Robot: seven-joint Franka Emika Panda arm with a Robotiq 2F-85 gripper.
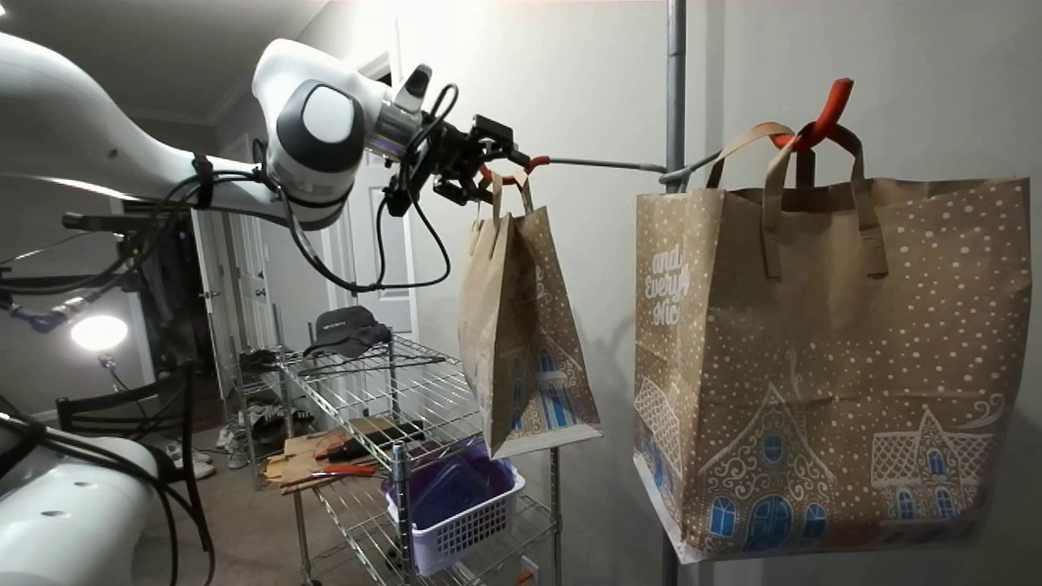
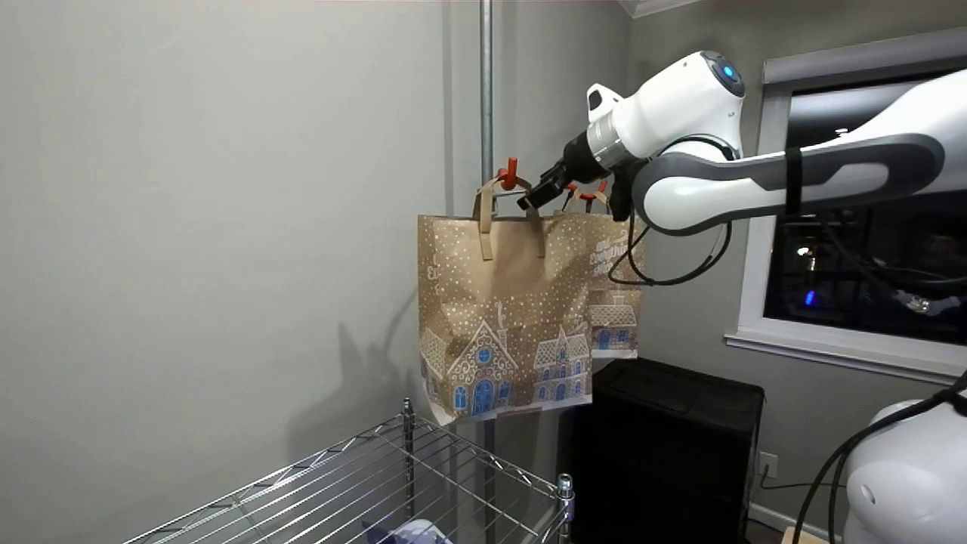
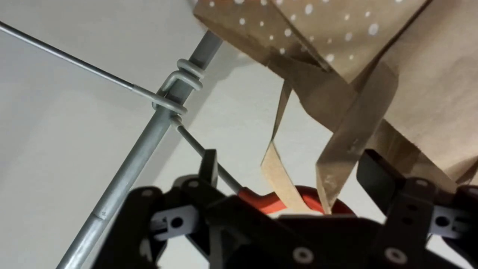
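A brown paper bag with printed houses (image 1: pixel 537 322) hangs by its handles from a red-tipped hook (image 1: pixel 540 161) on the pole. At those handles is my gripper (image 1: pixel 505 172), its fingers open. In the wrist view the fingers (image 3: pixel 208 166) stand wide apart, with the two paper handles (image 3: pixel 347 143) and the red hook end (image 3: pixel 264 201) between them in the picture; how deep the handles lie between the fingers I cannot tell. A larger-looking second bag (image 1: pixel 860 361) hangs from another red hook (image 1: pixel 830 112), to the right in exterior view 1.
A grey vertical pole (image 1: pixel 676 88) carries both hook arms close to the wall. Below stands a wire shelf (image 1: pixel 440 391) with a dark cap (image 1: pixel 347 330) and a white basket (image 1: pixel 469 522). A black box (image 2: pixel 671 435) sits under the bags.
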